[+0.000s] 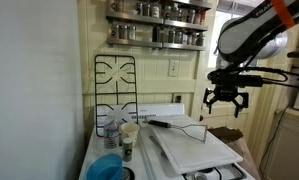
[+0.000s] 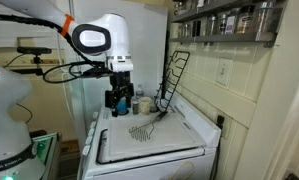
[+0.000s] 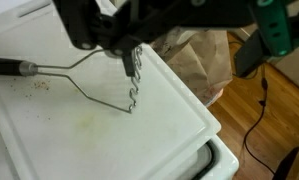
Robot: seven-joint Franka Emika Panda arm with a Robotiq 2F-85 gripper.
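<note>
A utensil with a black handle (image 1: 161, 124) and a bent wire head (image 3: 99, 100) lies on a white board (image 1: 201, 152) atop the stove. In the wrist view the far end of the wire is wavy, and the black handle (image 3: 7, 67) runs out at the left edge. My gripper (image 1: 226, 110) hangs above the board's right side, fingers pointing down. Its fingers stand open and nothing is between them. One dark finger (image 3: 111, 30) overlaps the wire head in the wrist view, but a gap in height shows from outside.
At the left stand a blue bowl (image 1: 104, 167), a clear bottle (image 1: 112, 133), a cup (image 1: 130, 131) and a small jar (image 1: 127, 148). A black wire rack (image 1: 115, 90) leans on the back wall. Brown paper (image 3: 197, 68) and a cable (image 3: 257, 125) lie beyond the board's edge.
</note>
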